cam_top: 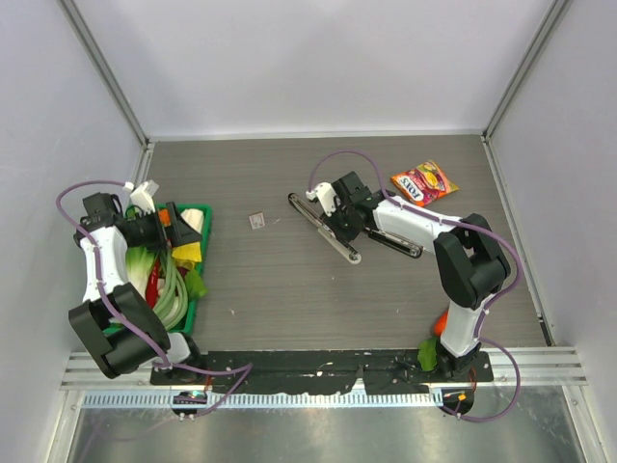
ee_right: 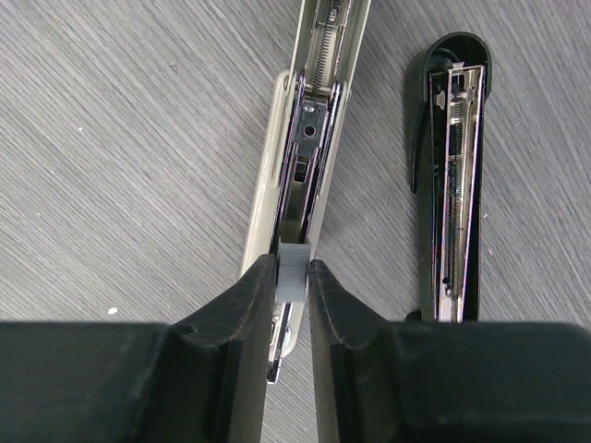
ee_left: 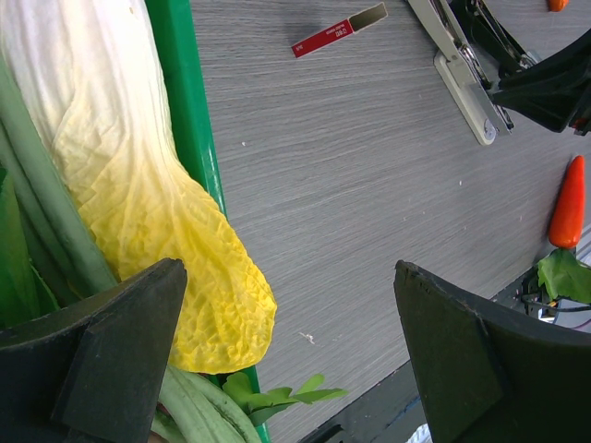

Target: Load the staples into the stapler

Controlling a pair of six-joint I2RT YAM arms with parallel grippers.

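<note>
An opened white stapler (cam_top: 347, 251) lies at the table's middle, its metal channel (ee_right: 305, 161) exposed in the right wrist view. My right gripper is shut on a small silver strip of staples, held at that channel. A black stapler (ee_right: 448, 185) lies alongside to the right. A small staple box (cam_top: 257, 220), red-sided in the left wrist view, lies left of the staplers. My left gripper is open above the vegetable basket, nothing between its fingers.
A green basket (cam_top: 193, 311) of vegetables fills the left side. A snack bag (cam_top: 424, 183) lies at the back right, and a carrot (ee_left: 567, 203) near the front right. The middle-left table is mostly clear.
</note>
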